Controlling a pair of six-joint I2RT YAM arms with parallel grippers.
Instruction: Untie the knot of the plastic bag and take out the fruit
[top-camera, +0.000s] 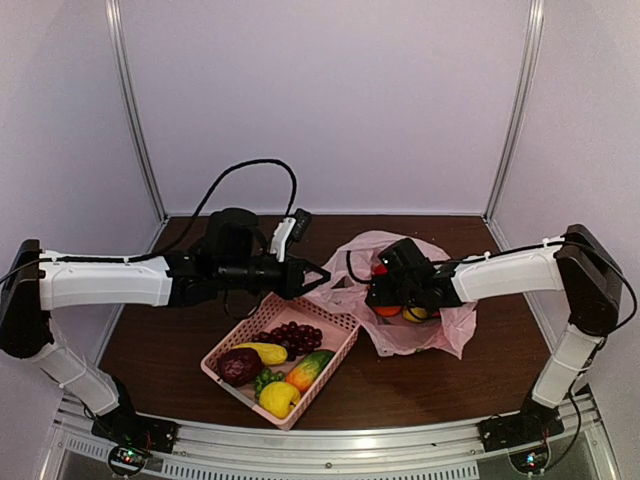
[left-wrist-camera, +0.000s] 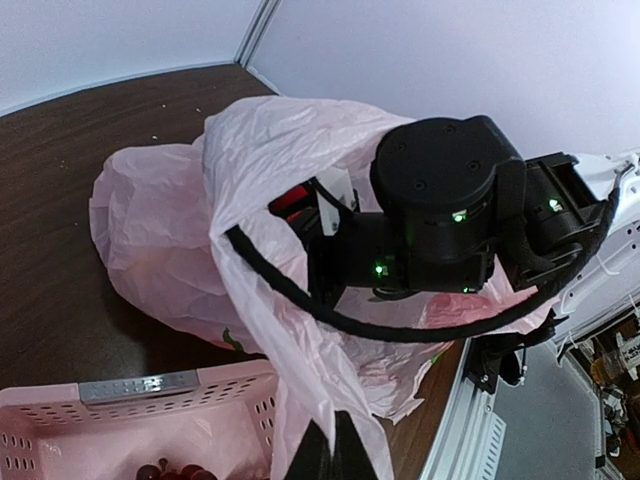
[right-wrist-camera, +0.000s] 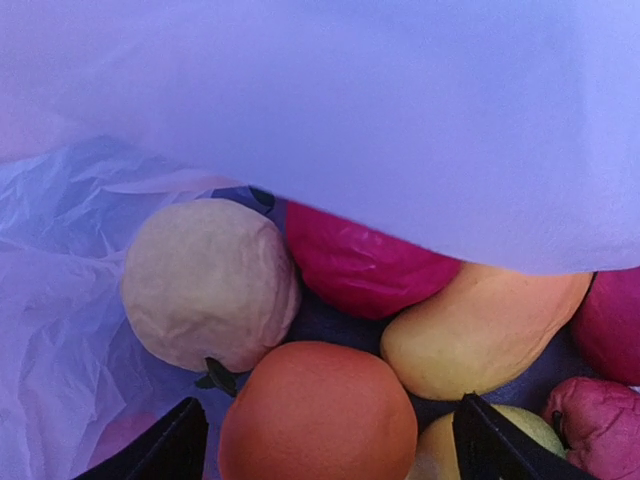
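The thin pink plastic bag (top-camera: 390, 335) lies spread open on the right of the table. Its edge is stretched to my left gripper (top-camera: 322, 278), which is shut on the film; in the left wrist view those fingers (left-wrist-camera: 338, 460) pinch the bag's hanging strip. My right gripper (top-camera: 374, 292) reaches into the bag's mouth, open. Seen from the right wrist, an orange-red fruit (right-wrist-camera: 318, 420) sits between the open fingers. Around it lie a pale round fruit (right-wrist-camera: 210, 285), a magenta fruit (right-wrist-camera: 365, 265) and a yellow-orange fruit (right-wrist-camera: 480, 330). Bag film covers the upper part of that view.
A pink basket (top-camera: 345, 352) stands at front left, below the left arm. It holds a yellow fruit (top-camera: 280, 399), dark grapes (top-camera: 292, 339), a green-orange fruit (top-camera: 312, 368) and others. Bare table lies front right, beyond the basket and bag.
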